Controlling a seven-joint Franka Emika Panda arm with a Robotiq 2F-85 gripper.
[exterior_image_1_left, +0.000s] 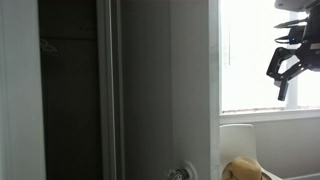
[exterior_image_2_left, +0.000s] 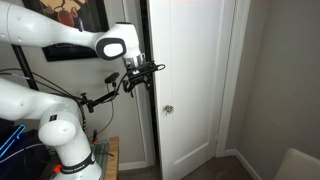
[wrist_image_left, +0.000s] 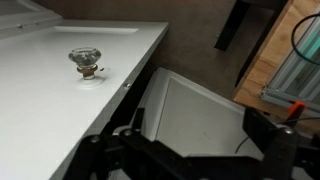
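A white door stands ajar, with a round glass knob (wrist_image_left: 85, 62) on a metal base at the left of the wrist view. In exterior view 2 the knob (exterior_image_2_left: 168, 109) sits on the face of the door (exterior_image_2_left: 190, 75), to the right of and below my gripper (exterior_image_2_left: 138, 80). My gripper is open in the wrist view, its dark fingers well apart with only floor and a white panel behind them. Exterior view 1 shows another knob (exterior_image_1_left: 183, 172) low on the door's other side, while the gripper is partly cut off by the right edge.
A straw hat (exterior_image_1_left: 242, 169) rests by a white chair (exterior_image_1_left: 236, 142) below the bright window. Dark closet space with a hanger (exterior_image_1_left: 48, 46) shows at left. Wooden surface (wrist_image_left: 272, 67) and cables lie at the right of the wrist view.
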